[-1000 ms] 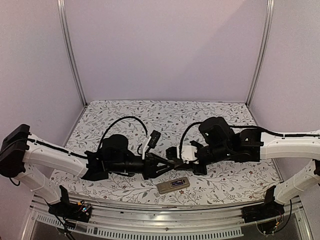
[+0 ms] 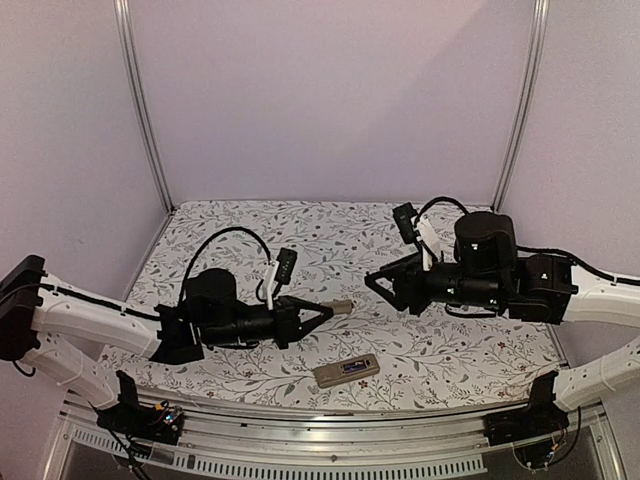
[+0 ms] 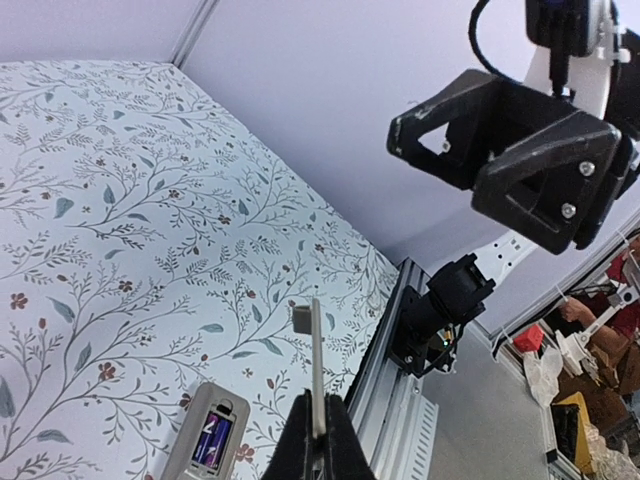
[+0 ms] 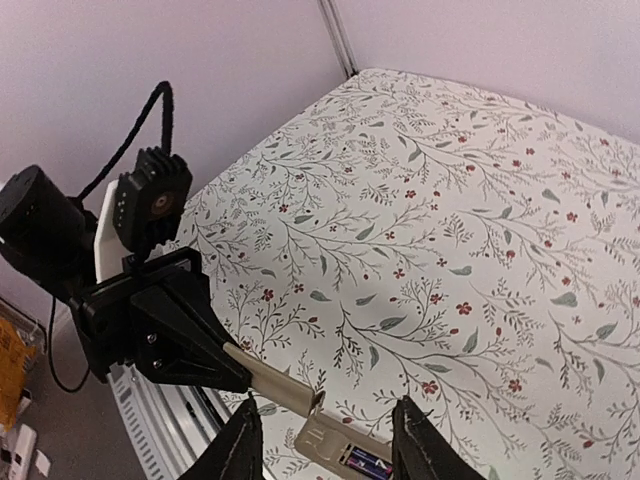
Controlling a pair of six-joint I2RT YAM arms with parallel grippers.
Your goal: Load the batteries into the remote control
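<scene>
The beige remote control [image 2: 346, 370] lies on the table with its battery bay facing up. Purple batteries [image 3: 212, 440] sit inside that bay. Above and behind the remote, my left gripper [image 2: 326, 312] is shut on a thin beige battery cover [image 2: 342, 306]. From the left wrist the cover appears edge-on, sticking out past the fingertips; the right wrist view shows its flat side [image 4: 282, 386]. My right gripper [image 2: 380, 288] stands open to the right of the cover, apart from it, its fingers [image 4: 238, 450] empty.
Bare floral tabletop [image 2: 300, 235] stretches behind both arms. A metal rail [image 2: 330, 430] runs along the front edge, close to the remote. Beyond the table, clutter lies on the floor at the right of the left wrist view.
My right gripper has let go of the cover and drawn back to the right and away from the front edge. The left gripper has shifted slightly left with the cover. The remote is unmoved.
</scene>
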